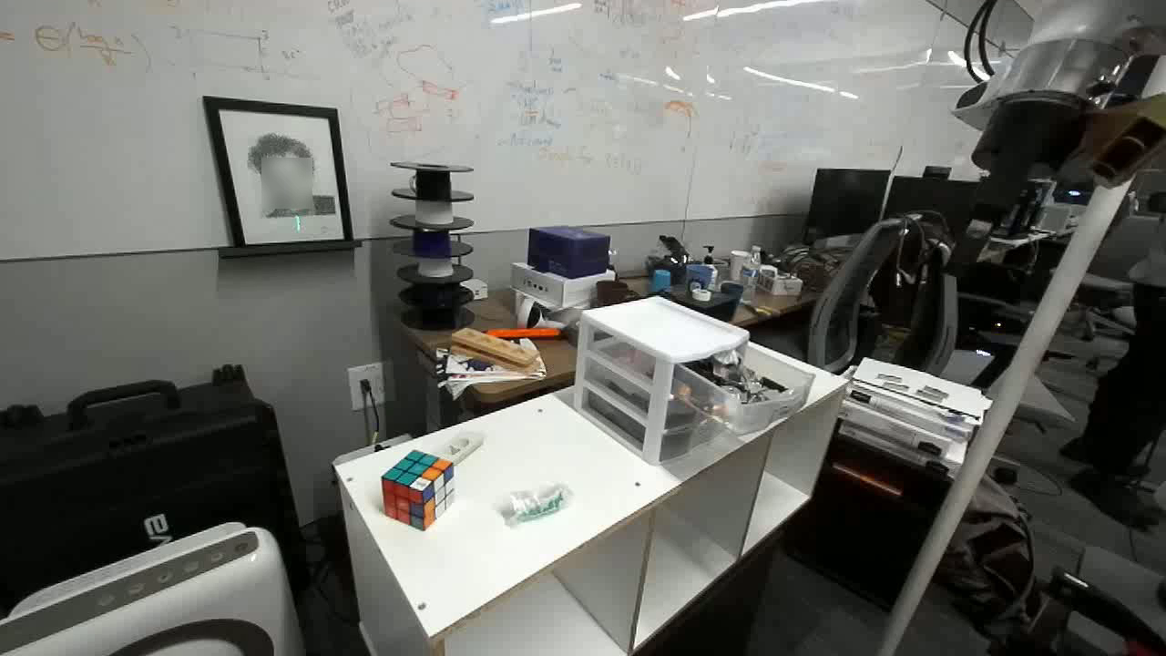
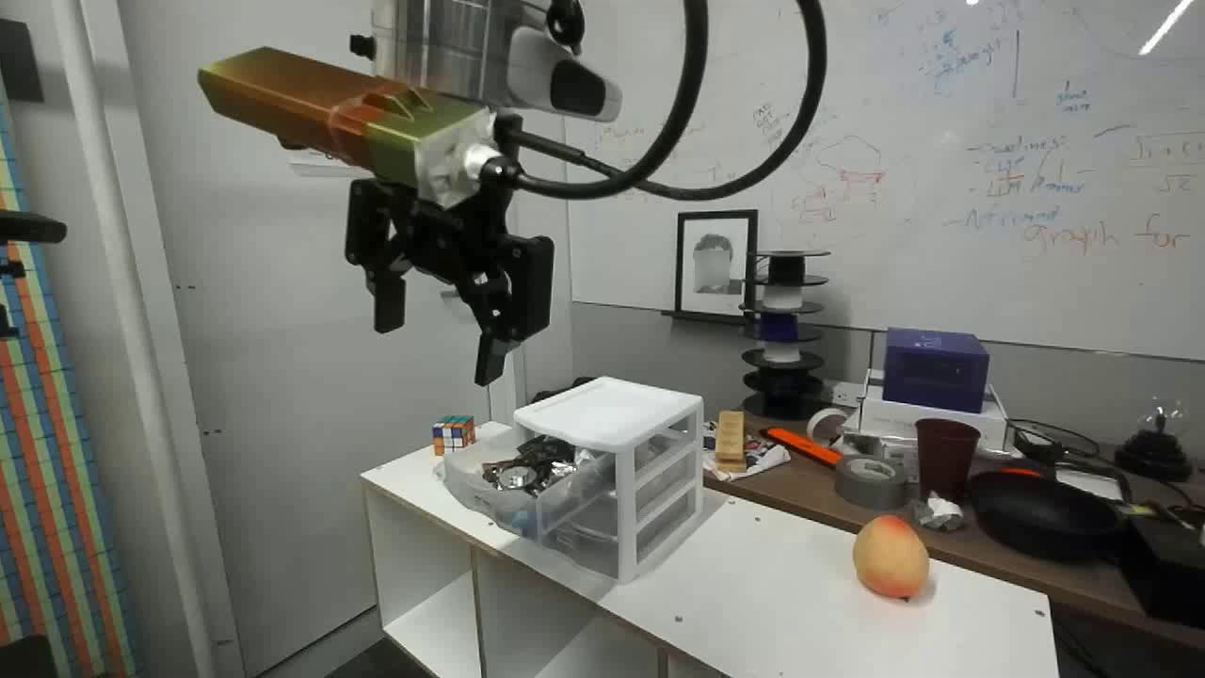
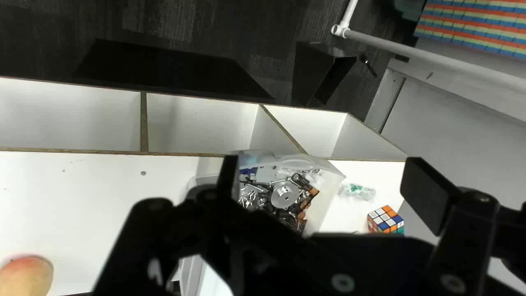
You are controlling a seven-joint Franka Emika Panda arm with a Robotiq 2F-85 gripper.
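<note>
High above the white shelf unit, my gripper (image 2: 438, 345) hangs with its black fingers spread wide and nothing between them. Below it, a white drawer unit (image 2: 610, 412) stands on the shelf top. Its top drawer (image 1: 765, 406) is pulled out and full of metal parts, among them a silver disc (image 3: 284, 195). A Rubik's cube (image 1: 417, 490) rests near one end of the shelf, with a small clear packet holding something green (image 1: 536, 503) beside it. Toward the other end lies a yellow-red mango (image 2: 891, 557).
Behind the shelf, a brown desk (image 2: 779, 497) carries a dark red cup (image 2: 946, 458), a roll of grey tape (image 2: 871, 482) and a black pan (image 2: 1045, 514). A pale pole (image 1: 1006, 415) rises in front. The shelf top between drawer unit and mango is bare.
</note>
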